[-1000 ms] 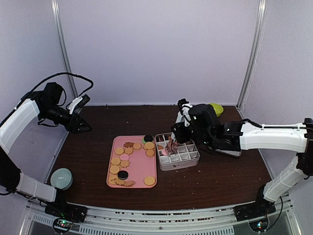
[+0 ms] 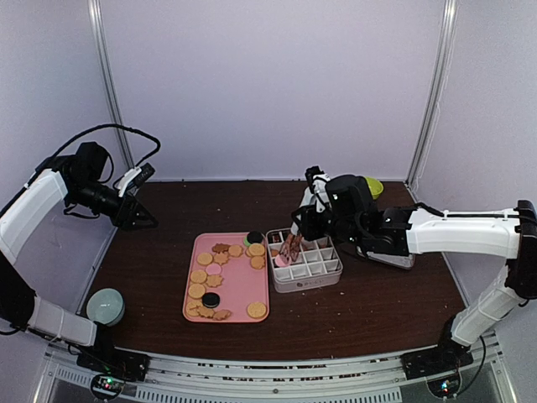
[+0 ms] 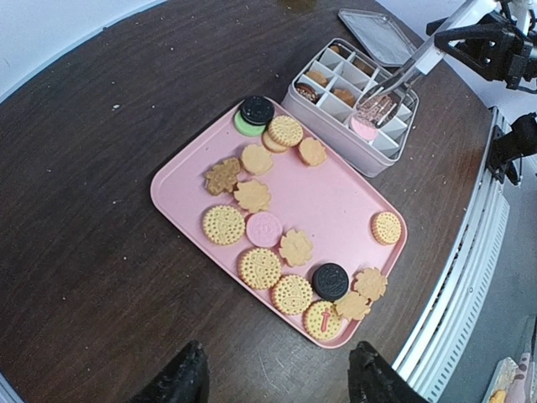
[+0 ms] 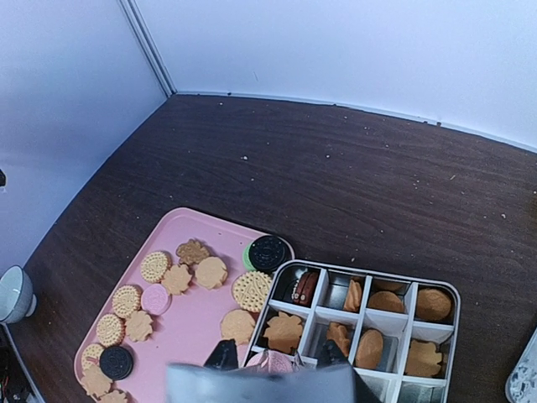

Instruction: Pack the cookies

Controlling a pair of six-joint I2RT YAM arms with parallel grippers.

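My right gripper reaches down into the compartmented box point(image 2: 306, 283), shut on a white-handled metal serving utensil, beside a pink cookie in a compartment; its exact hold is partly hidden in the right wrist view. Other compartments hold brown and tan cookies point(image 4: 424, 358), some empty. Left of the box, the pink tray point(image 3: 331, 210) carries several tan, black, pink and green cookies. My left gripper point(image 2: 136, 217) hangs open and empty above the left side of the table, its fingertips at the bottom of the left wrist view.
A blue-white bowl point(image 2: 105, 306) sits at the front left. A yellow-green bowl point(image 2: 373, 185) and a metal tray point(image 3: 372, 38) lie behind the right arm. The back left and front right of the table are clear.
The right gripper has shifted very slightly within the box. The left arm, tray and box have not moved.
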